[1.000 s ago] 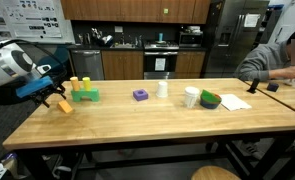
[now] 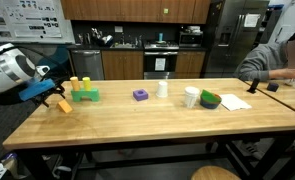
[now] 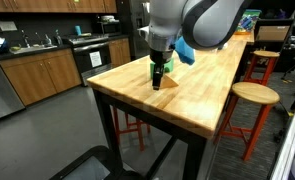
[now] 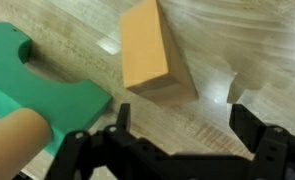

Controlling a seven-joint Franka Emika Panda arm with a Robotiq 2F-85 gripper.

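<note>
An orange block (image 4: pixel 150 45) lies on the wooden table, and in exterior view 1 the same orange block (image 2: pixel 64 106) is near the table's left end. My gripper is open, its two black fingers wide apart with only table surface between them. The block sits just ahead of the fingertips, toward the left finger, and is not gripped. Beside it is a green piece (image 4: pixel 62 105) with a tan cylinder (image 4: pixel 15 145) in front of it. Exterior view 1 shows the green piece (image 2: pixel 85 95) with yellow pegs (image 2: pixel 86 82) standing up.
A purple block (image 2: pixel 140 95) lies near mid-table. Farther right are white cups (image 2: pixel 191 96), a bowl (image 2: pixel 209 99) and a sheet of paper (image 2: pixel 233 102). The table's front middle is clear. A person (image 2: pixel 287 60) is at the far right.
The arm's upper link sits slightly lower in exterior view 1 than before. The orange block and the other tabletop things have not visibly moved.
</note>
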